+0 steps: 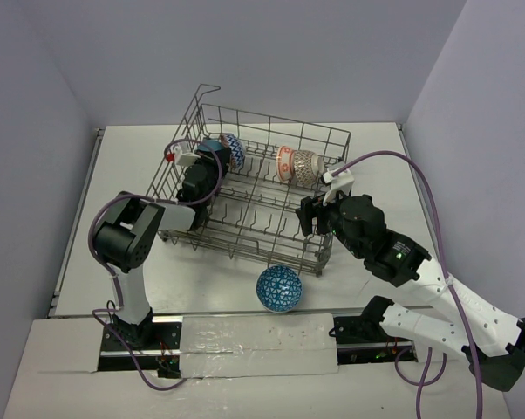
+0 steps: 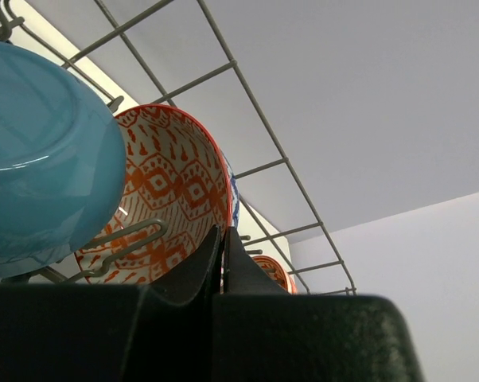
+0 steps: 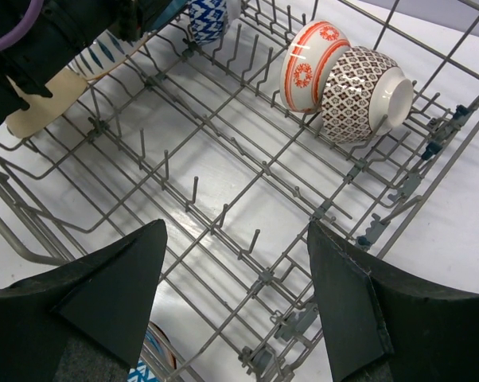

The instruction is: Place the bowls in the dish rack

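Observation:
My left gripper is shut on the rim of an orange-patterned bowl point(image 2: 164, 171) in the back-left of the dish rack point(image 1: 254, 249). A light-blue bowl point(image 2: 40, 151) is beside it, and a blue zigzag covers the held bowl's outside. An orange-and-white bowl point(image 3: 303, 68) and a brown-patterned bowl point(image 3: 351, 95) rest on their sides at the back right. My right gripper is open and empty above the rack's front-right corner. A blue-patterned bowl point(image 1: 278, 288) lies on the white surface in front of the rack.
The middle and front tine rows of the rack are empty, apart from a beige bowl with blue marks at the front left. Grey walls enclose the back and sides. The white surface is clear left and right of the rack, apart from my arms.

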